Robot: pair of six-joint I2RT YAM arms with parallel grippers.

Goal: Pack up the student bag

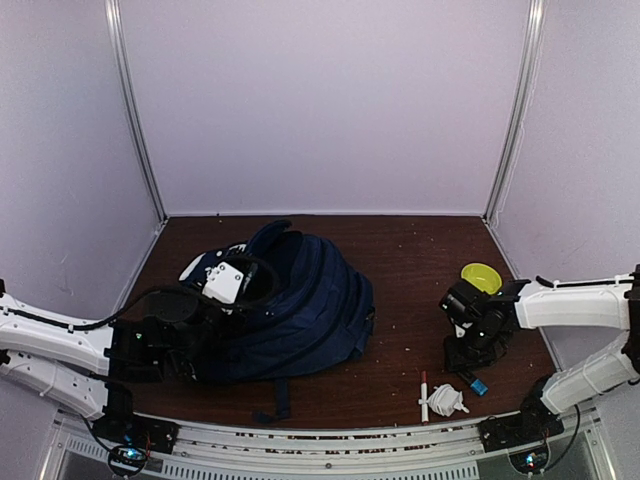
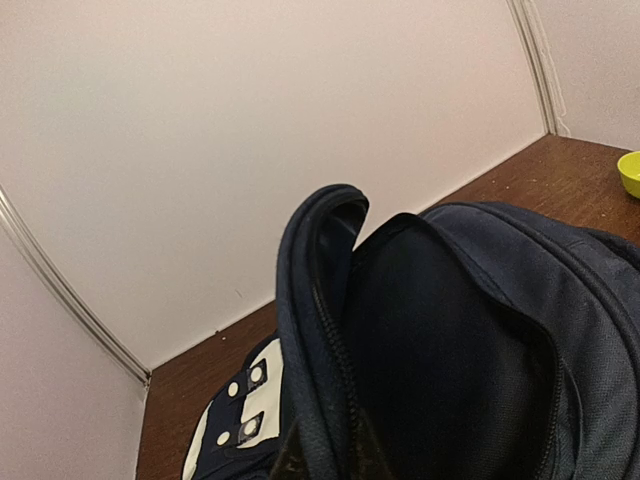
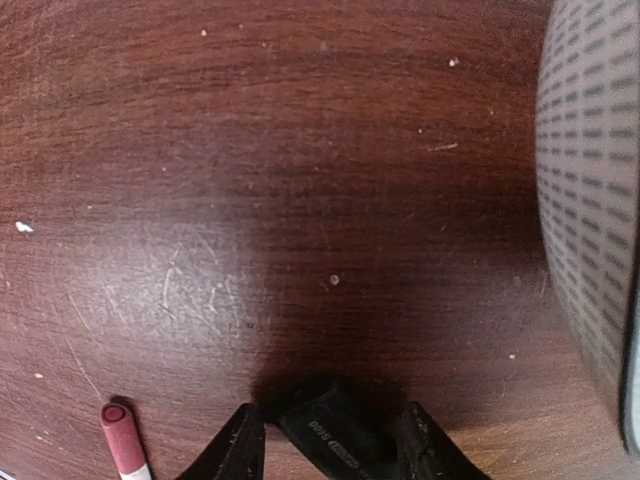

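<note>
The dark blue backpack [image 1: 315, 300] lies on the left half of the table, its main compartment gaping in the left wrist view. My left gripper is shut on the zippered edge of the bag's flap [image 2: 312, 310], holding it up beside the dark opening. On the right, my right gripper is open, with the end of a small black object [image 3: 325, 430] between and below its fingers. That object's blue end [image 1: 479, 386] shows in the top view. A red-capped white marker [image 1: 424, 396] and a white bundled cord [image 1: 446, 400] lie to its left.
A yellow bowl [image 1: 482, 276] stands behind the right arm. Bare table [image 1: 410, 310] lies between backpack and right gripper. A grey dotted surface [image 3: 595, 180] fills the right edge of the right wrist view; I cannot tell what it is.
</note>
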